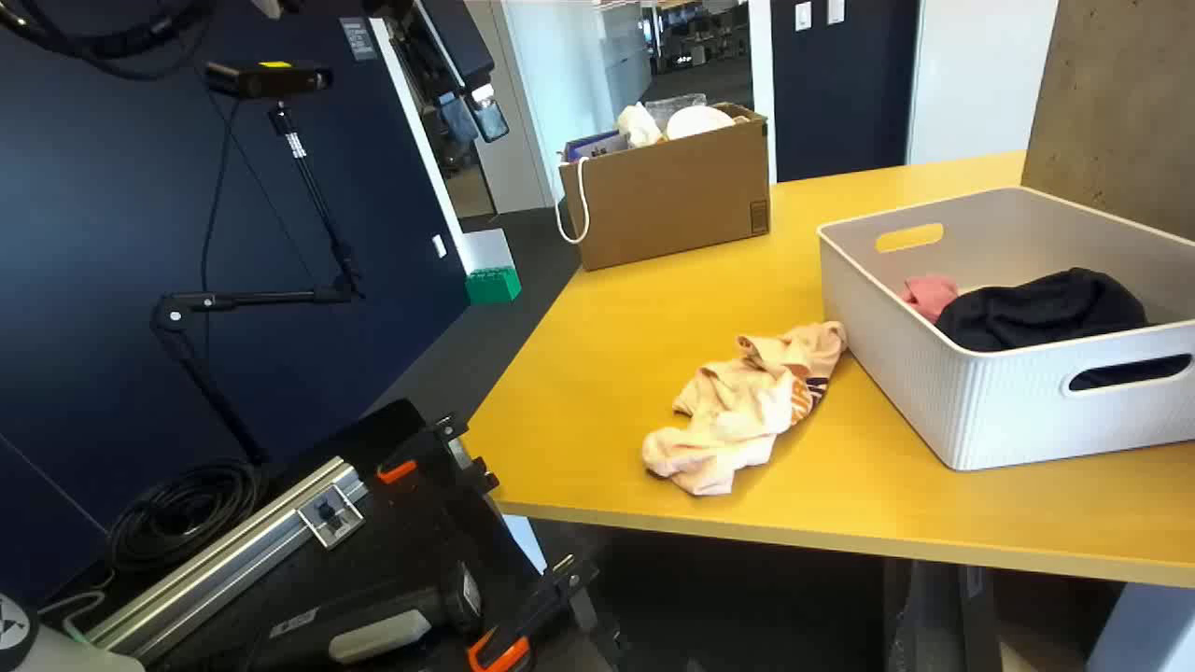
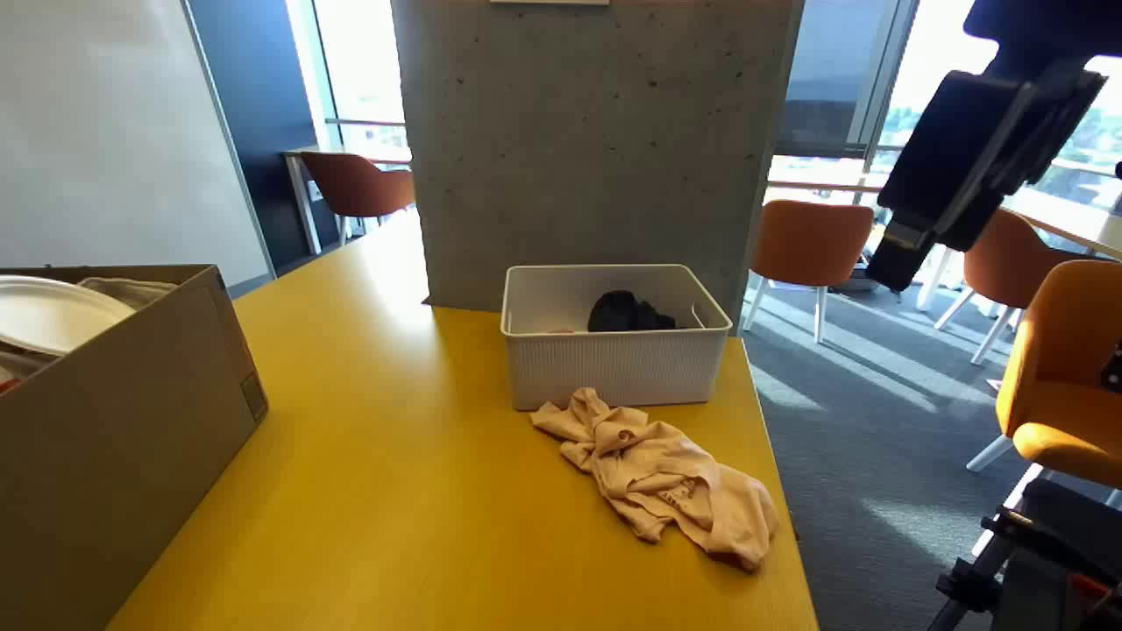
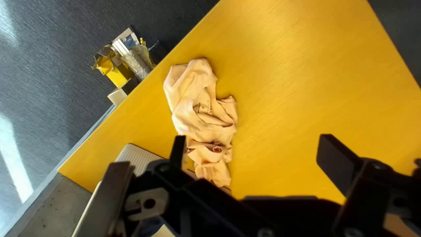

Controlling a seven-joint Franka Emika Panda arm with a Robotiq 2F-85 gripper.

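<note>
A crumpled peach cloth [image 1: 739, 409] with some dark print lies on the yellow table, one end close to the white bin [image 1: 1008, 409]. In exterior view 2 the same cloth [image 2: 673, 473] stretches from the bin's front toward the table's right edge. Inside the bin are a black cloth [image 1: 1042, 312] and a small pink cloth [image 1: 928, 296]. My gripper is open and empty, its fingers spread wide high above the table. From the wrist the peach cloth [image 3: 203, 114] appears beyond the left finger, which hides part of the bin.
A full cardboard box [image 1: 678, 190] stands at the table's far end. A concrete pillar [image 2: 589, 147] rises right behind the bin. Bare table [image 2: 389, 452] lies between box and cloth. Packaging [image 3: 126, 59] sits on the floor beyond the table edge.
</note>
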